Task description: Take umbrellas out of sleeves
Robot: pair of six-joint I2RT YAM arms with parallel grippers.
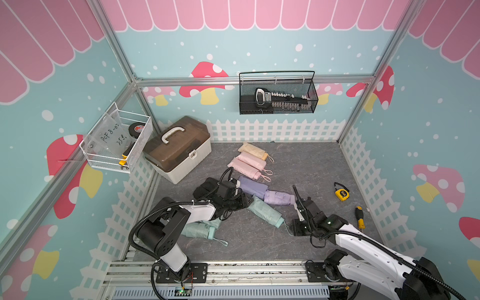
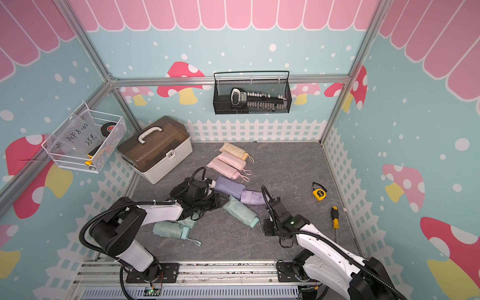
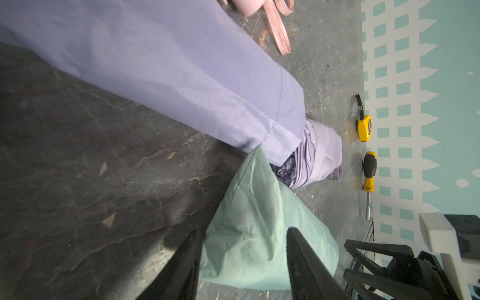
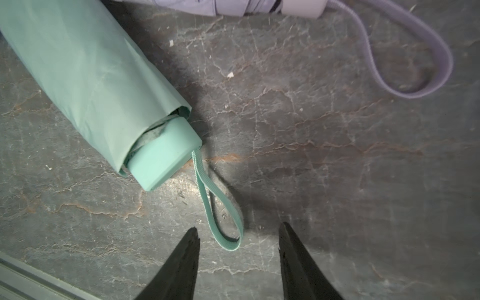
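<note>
A mint umbrella (image 4: 95, 85) lies in its sleeve mid-table, its square handle end (image 4: 167, 152) and wrist loop sticking out. In the left wrist view the sleeve's closed end (image 3: 250, 235) shows below and between the fingers of my open left gripper; whether they touch it cannot be told. My right gripper has its fingers apart, with the mint loop (image 4: 222, 215) seen below between them and nothing held. Behind, a purple umbrella (image 3: 320, 150) pokes partly out of its purple sleeve (image 1: 252, 187).
Pink umbrellas (image 1: 245, 165) and a yellow one (image 1: 256, 150) lie behind. At left front lies a mint umbrella (image 1: 197, 230) outside its sleeve. A toolbox (image 1: 180, 150), tape measure (image 1: 342, 193) and screwdriver (image 1: 360, 215) stand around. Table between my right gripper and front rail is clear.
</note>
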